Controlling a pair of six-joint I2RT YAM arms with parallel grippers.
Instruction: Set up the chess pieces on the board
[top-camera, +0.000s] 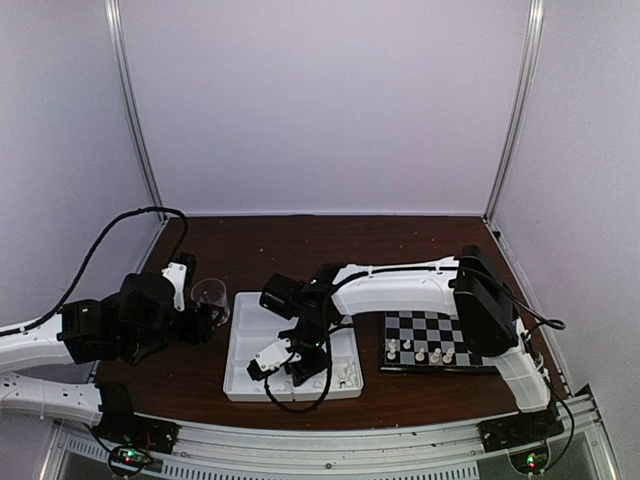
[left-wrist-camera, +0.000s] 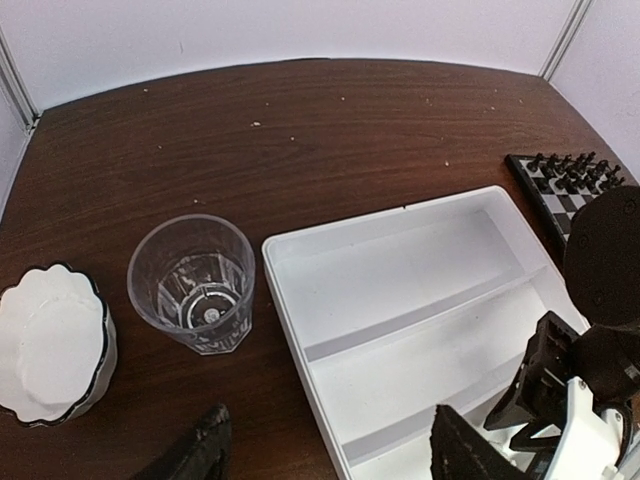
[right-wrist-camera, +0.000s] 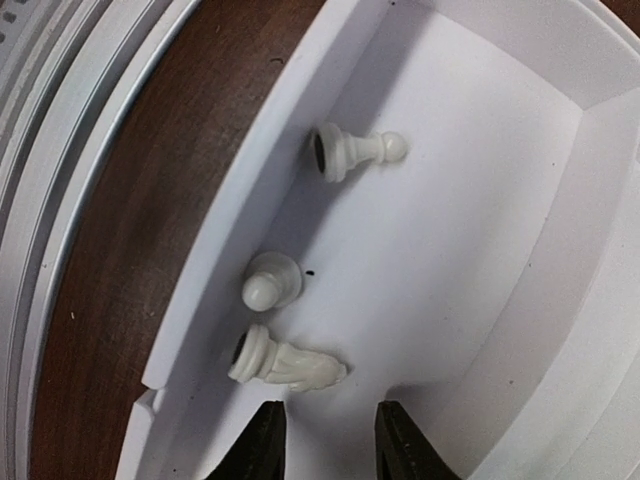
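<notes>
In the right wrist view three white chess pieces lie in a tray compartment (right-wrist-camera: 470, 200): a pawn on its side (right-wrist-camera: 355, 150), an upright piece (right-wrist-camera: 268, 283) and a knight on its side (right-wrist-camera: 290, 360). My right gripper is just beside the knight, its fingers apart with nothing visible between them. My left gripper stands open over the table left of the tray (left-wrist-camera: 390, 260). The chessboard (top-camera: 435, 330) holds several white pieces along its near side and, in the left wrist view, black pieces (left-wrist-camera: 570, 175) along its far side.
A clear plastic cup (left-wrist-camera: 192, 280) and a white scalloped dish (left-wrist-camera: 50, 340) stand left of the tray. The back of the table (top-camera: 320, 240) is clear. The right arm spans over the board's back part.
</notes>
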